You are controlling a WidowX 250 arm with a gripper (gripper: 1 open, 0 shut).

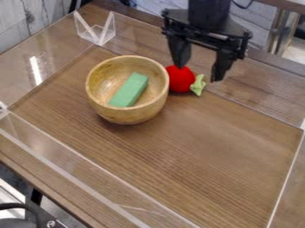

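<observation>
My black gripper [201,55] hangs open above the table [202,160], its two fingers wide apart. Below its left finger, a red round object [180,77] with a pale green part at its right rests on the table. A wooden bowl [102,73] stands just to the left, holding a green oblong object [128,90].
A clear plastic container [94,28] sits at the back left. The front and right of the wooden table are clear. Black cables show at the bottom left edge.
</observation>
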